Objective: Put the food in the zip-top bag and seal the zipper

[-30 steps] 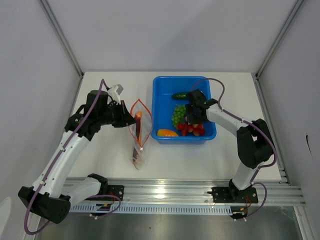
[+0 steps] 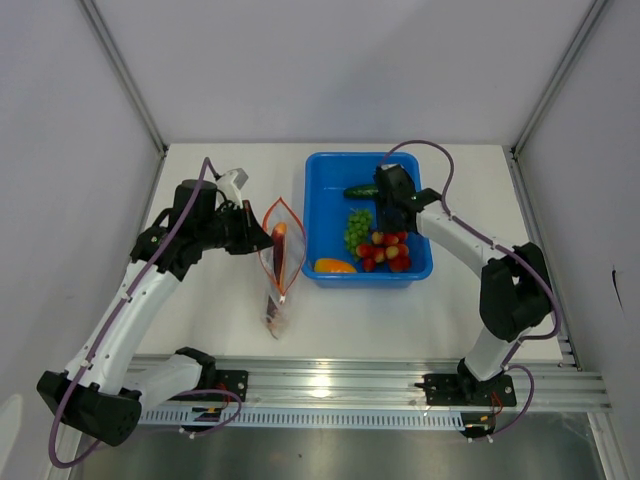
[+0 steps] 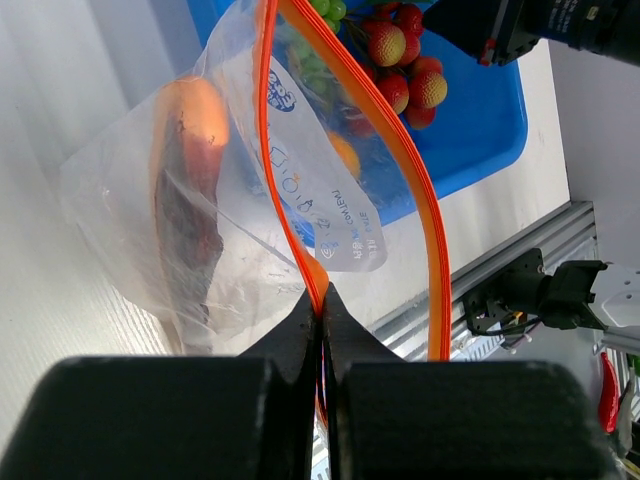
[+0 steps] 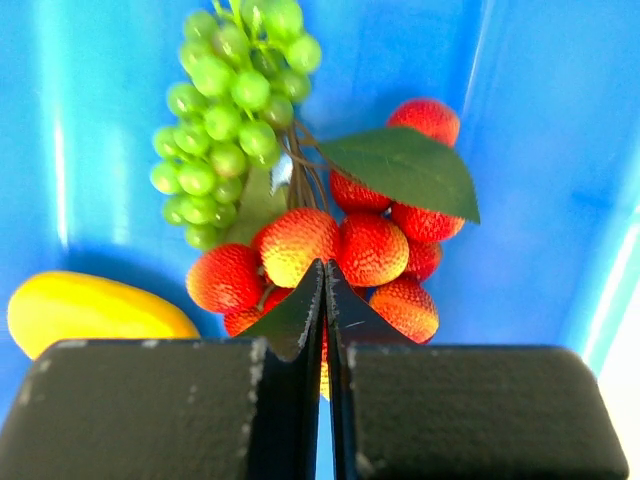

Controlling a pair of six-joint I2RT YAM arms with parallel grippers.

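Observation:
The zip bag (image 2: 282,275) stands open with orange-red zipper edges and an elongated orange and dark item inside. My left gripper is shut on the bag's edge, the orange strip running between its fingertips. In the blue bin (image 2: 330,190) lie green grapes (image 4: 235,110), red lychees (image 4: 405,305) with a leaf, a yellow mango-like fruit (image 4: 95,310) and a cucumber (image 2: 360,191). My right gripper is shut above the lychees, with nothing visible held between its fingertips.
The bin fills the back right of the white table, just right of the bag. The table's front is clear, bordered by metal rails.
My right gripper and arm have moved toward the back of the bin, revealing more of the lychees. The left arm and the bag look unchanged.

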